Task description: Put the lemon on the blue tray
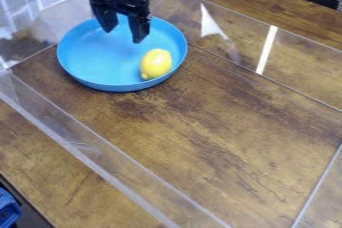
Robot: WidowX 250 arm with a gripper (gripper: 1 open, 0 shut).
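Observation:
The yellow lemon (156, 64) lies on the blue tray (96, 64), near its right front rim. Over the back part of that round tray is my black gripper (123, 31). Its two fingers stand apart, with blue tray surface showing between them, so it is open and empty. A clear gap separates the lemon from the fingers, which are behind it and to its left. Whether the fingertips touch the tray, I cannot tell.
Clear plastic walls (100, 157) border the wooden table (201, 137) at the left and back. A white piece (211, 22) stands at the back wall. Bare wood fills the middle and right. Something blue (8, 210) shows at the lower left corner.

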